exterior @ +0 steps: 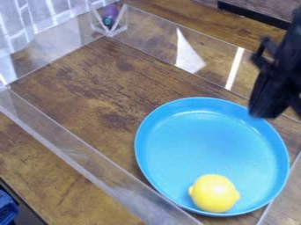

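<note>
A yellow lemon-like ball [214,193] rests in the lower middle of a round blue plate [186,142] at the lower right of the camera view. My gripper [266,104] is a dark, motion-blurred shape at the right edge, raised above the back right of the plate and apart from the ball. Its fingers are too blurred to show how they stand, and nothing can be made out held by it.
Clear plastic walls [76,162] border the wooden surface, which is bare left of the plate. A small purple and teal object [111,16] stands at the top corner, and a blue item [7,211] lies at the lower left edge.
</note>
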